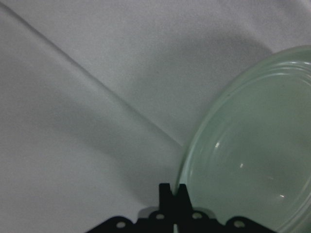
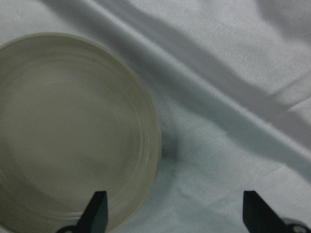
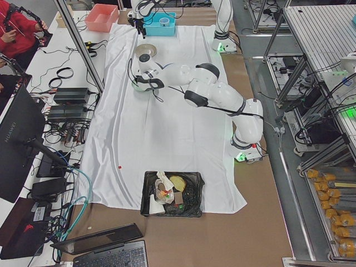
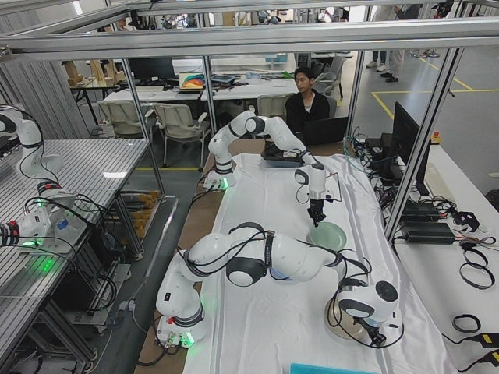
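Observation:
A green plate (image 1: 248, 145) (image 4: 334, 238) lies on the white cloth. My left gripper (image 4: 316, 216) is at its near rim, fingers close together; whether the rim is between them is hard to tell. A beige plate (image 2: 68, 126) (image 3: 146, 49) lies farther along the cloth, with my right gripper (image 4: 377, 340) open above its edge, nothing between the fingers. The blue plate is mostly hidden behind the arms.
A black tray (image 3: 192, 206) with assorted items sits at one end, a blue bin (image 3: 153, 30) at the other. The cloth between the black tray and the green plate is largely clear.

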